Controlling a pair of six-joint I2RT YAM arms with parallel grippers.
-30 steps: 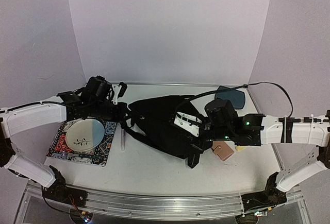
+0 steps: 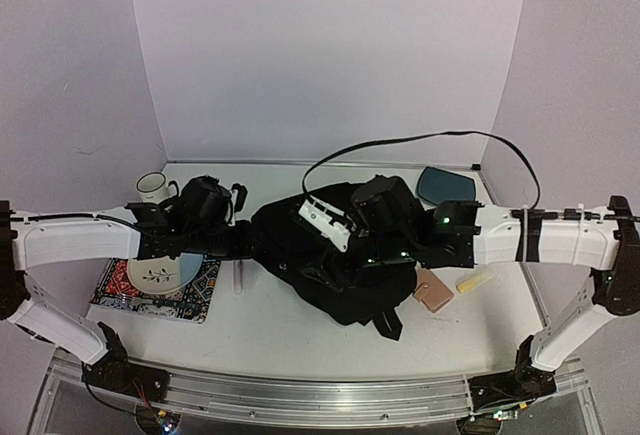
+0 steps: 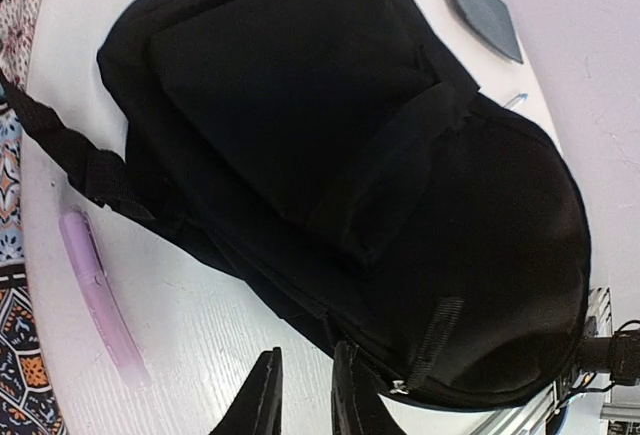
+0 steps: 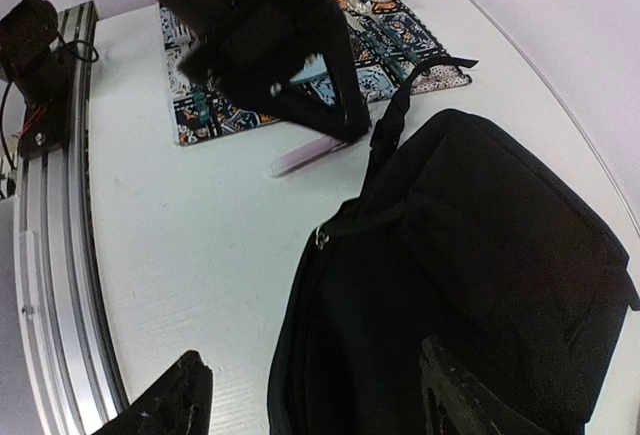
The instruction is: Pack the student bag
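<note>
The black bag (image 2: 345, 295) lies flat and rumpled in the middle of the table, a loose strap (image 3: 70, 150) at its left end. At its left edge, my left gripper is partly open, the fingers a little apart with no item between them. My right gripper stands wide open over the bag's front side, whose edge runs between its fingers in the right wrist view; I see no grip on it. A lilac stick-like case (image 3: 100, 300) rests left of the bag. Right of the bag are a brown wallet-like item (image 2: 433, 291) and a yellow piece (image 2: 473, 282).
At the left, a patterned mat (image 2: 197, 300) carries a plate (image 2: 150, 273); a white mug (image 2: 152, 187) stands behind it. A dark teal flat item (image 2: 446, 186) lies at the back right. The front strip of table is clear.
My right gripper has moved left over the bag. The left one is now slightly lower. The bag's front tip has shifted slightly right and forward.
</note>
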